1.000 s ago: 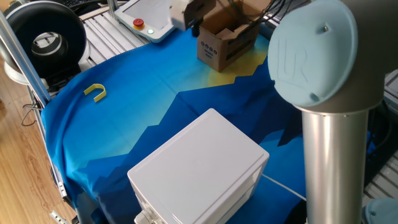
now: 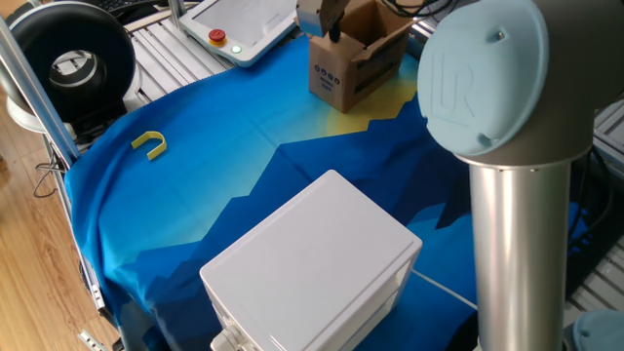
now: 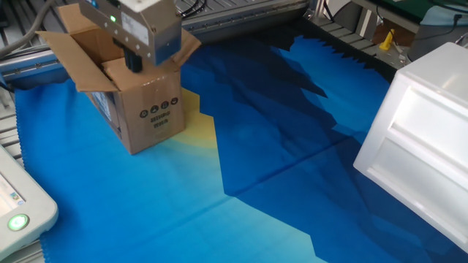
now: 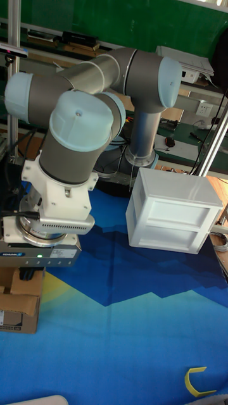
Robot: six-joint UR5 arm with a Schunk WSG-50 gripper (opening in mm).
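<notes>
The open cardboard box [image 3: 150, 117] stands upright on the blue cloth with its flaps spread. Right at its top, over the near edge of the opening, hangs my gripper [image 3: 133, 61], its dark fingers pointing down. Only one dark shape of the fingers shows, so whether they are open or shut is unclear, and nothing can be made out between them. A yellow hook-shaped piece [image 2: 151, 144] lies flat on the cloth, well away from the arm. Across the cloth sits a white drawer cabinet [image 4: 173, 214], its drawers looking closed in the third exterior view.
A control tablet with a red stop button [image 2: 216, 37] lies by the cloth's edge. A black ring-shaped object [image 2: 70, 66] stands at the left in the first exterior view. The cloth [image 3: 241, 153] between box and cabinet is clear.
In the first exterior view my gripper has shifted right, from beside the box's left edge to over the opening's edge. Box, yellow piece and cabinet have stayed put.
</notes>
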